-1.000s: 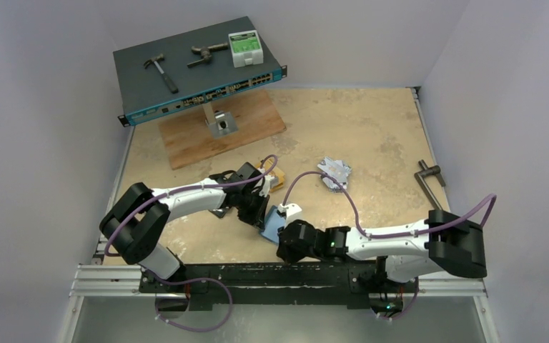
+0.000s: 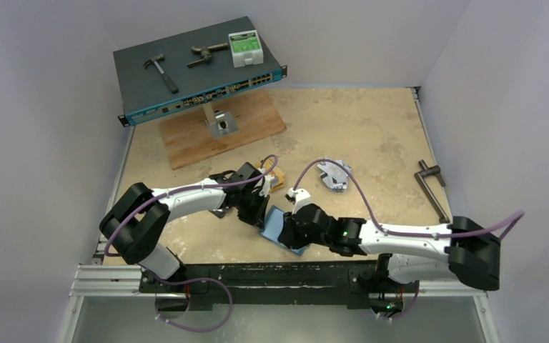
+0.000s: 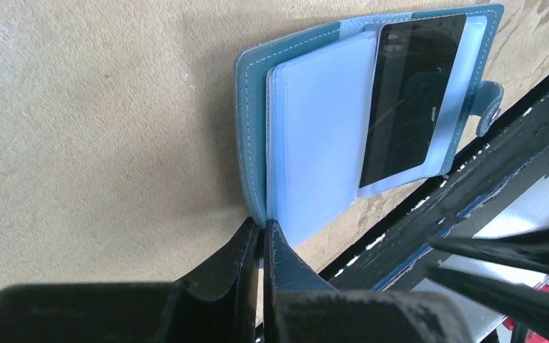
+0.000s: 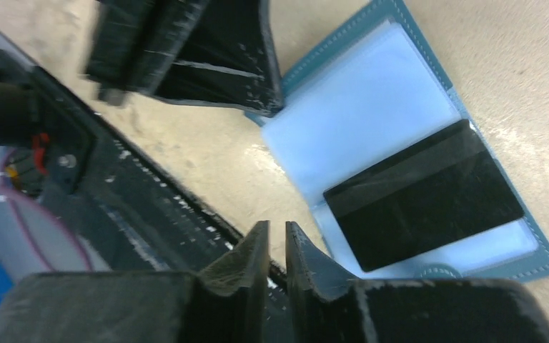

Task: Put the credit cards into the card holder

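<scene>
The blue card holder (image 3: 314, 136) lies open at the front of the table, with light-blue sleeves and a black card (image 3: 411, 100) on one side (image 4: 422, 193). My left gripper is shut, its tips touching the holder's near corner; whether any edge is between them is unclear. In the right wrist view my right gripper hangs over the holder's front side with a narrow gap between its fingertips and nothing seen in it. In the top view a loose pile of silver-white cards (image 2: 334, 179) lies behind the right arm.
An orange object (image 2: 277, 179) lies behind my left gripper. A network switch (image 2: 193, 64) on a stand holds two hammers and a box at the back. A metal tool (image 2: 429, 193) lies at the right edge. The table's back right is clear.
My right gripper has moved back and up from the front edge, uncovering more of the holder. The left arm stays where it was.
</scene>
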